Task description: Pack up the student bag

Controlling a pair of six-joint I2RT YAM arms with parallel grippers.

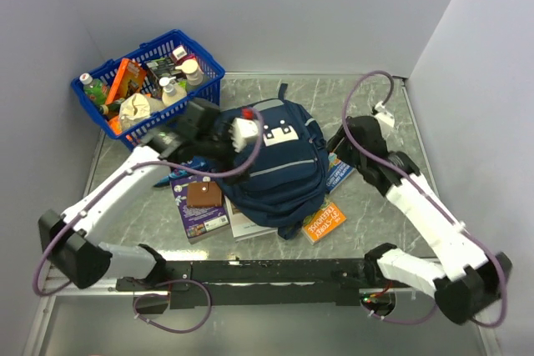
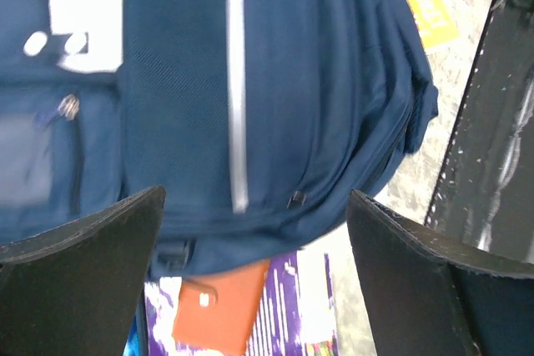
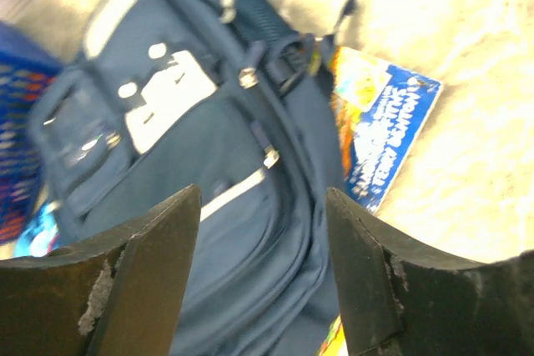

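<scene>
The navy backpack (image 1: 279, 168) lies flat in the middle over several books, face up. A brown wallet (image 1: 204, 194) rests on a purple book (image 1: 198, 223) at lower left; an orange book (image 1: 324, 223) and a blue book (image 1: 339, 170) stick out on the right. My left gripper (image 1: 234, 164) is over the pack's left part, open and empty in the left wrist view (image 2: 254, 239). My right gripper (image 1: 338, 143) is at the pack's right edge, part open, with nothing between its fingers in the right wrist view (image 3: 259, 239).
A blue basket (image 1: 209, 66) full of bottles and packets stands at back left. Bare floor (image 1: 375, 223) shows at right; walls enclose the back and sides, and a dark rail runs along the front.
</scene>
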